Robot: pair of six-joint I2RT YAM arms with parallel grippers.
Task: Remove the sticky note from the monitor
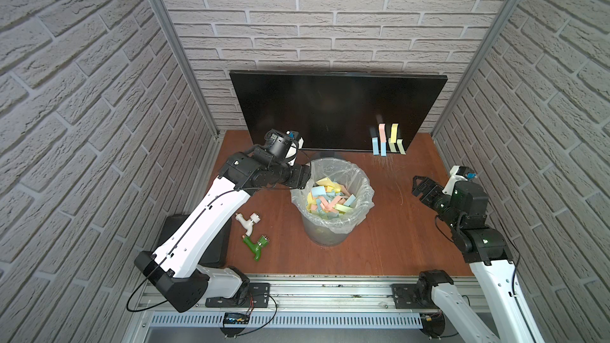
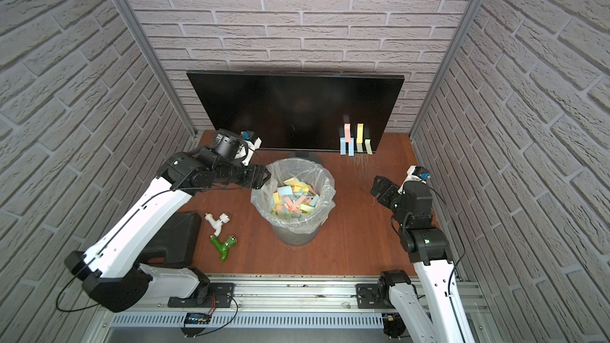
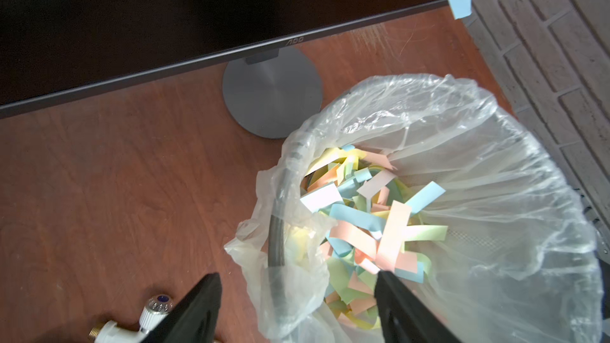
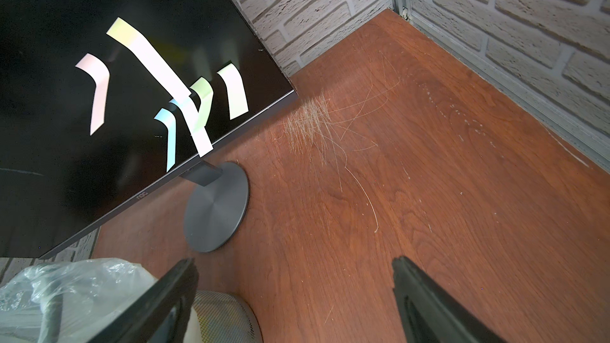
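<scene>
A cluster of pink, yellow, blue and pale green sticky notes [image 1: 394, 132] hangs on the lower right of the black monitor [image 1: 298, 108]. A lined bin [image 1: 327, 235] full of paper strips [image 3: 394, 228] stands in front of it. My left gripper [image 1: 300, 176] is at the bin's upper left rim, its fingers apart with the rim and liner between them in the left wrist view. My right gripper [image 1: 424, 187] stands open right of the bin, below the notes, empty in the right wrist view.
White and green pipe fittings [image 1: 257, 244] lie left of the bin. A dark case [image 2: 178, 228] sits at the near left. The table [image 1: 413, 241] is clear right of the bin; brick walls enclose the sides and back.
</scene>
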